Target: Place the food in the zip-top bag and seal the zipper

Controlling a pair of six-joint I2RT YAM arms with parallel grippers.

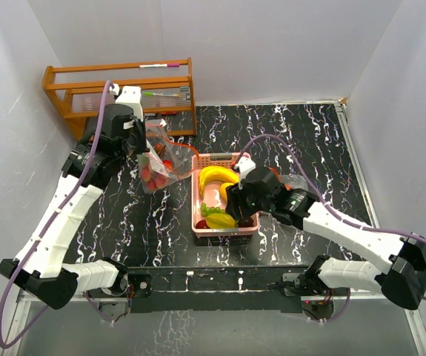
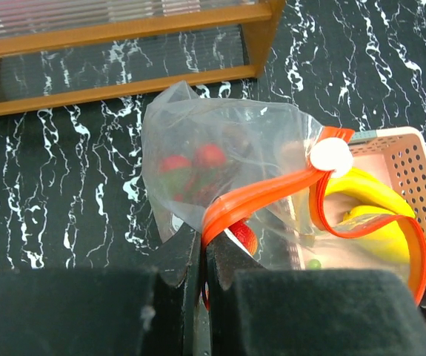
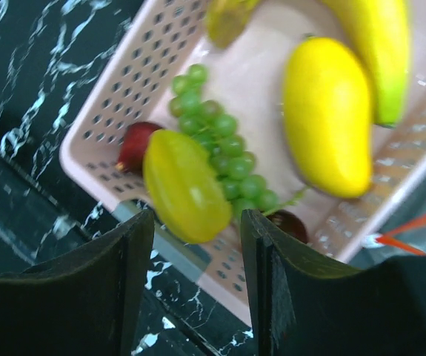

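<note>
A clear zip bag [image 1: 161, 167] with an orange zipper and red-orange fruit inside hangs from my left gripper, which is shut on the bag's zipper edge. My right gripper is open over the front of the pink basket [image 1: 222, 159], nothing between its fingers. The basket holds bananas [image 3: 368, 52], a yellow mango [image 3: 324, 119], green grapes [image 3: 235, 167], a yellow-green starfruit [image 3: 183, 185] just beyond the right fingertips, and dark round fruit [image 3: 135, 144].
A wooden rack [image 1: 116, 64] stands at the back left. Crumpled plastic [image 1: 294, 181] lies right of the basket, partly behind the right arm. Dark marble counter is clear behind the basket.
</note>
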